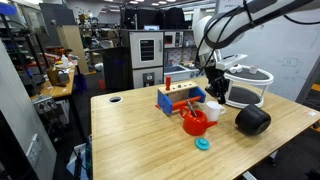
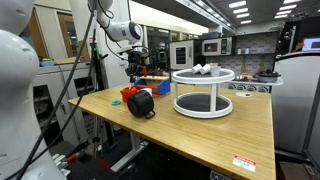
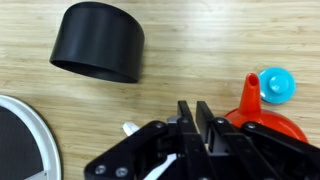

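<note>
Above the table, my gripper points down with its fingers together and nothing visible between them. In exterior view 1 the gripper (image 1: 218, 92) hangs over a white mug (image 1: 213, 111), clear of the tabletop. The wrist view shows only a small white part of the mug (image 3: 131, 128), the rest being hidden under the gripper. Beside the mug is a red container (image 1: 194, 124), its red spout-like tip (image 3: 251, 92) rising near my fingers. A black pot (image 1: 253, 120) lies on its side to the right, and a turquoise disc (image 1: 202, 143) rests flat nearer the front edge.
A blue and red toolbox (image 1: 178, 97) stands behind the red container. At the right is a white two-tier round stand (image 2: 204, 76) with something white on top. The left part of the wooden table (image 1: 125, 130) is largely clear.
</note>
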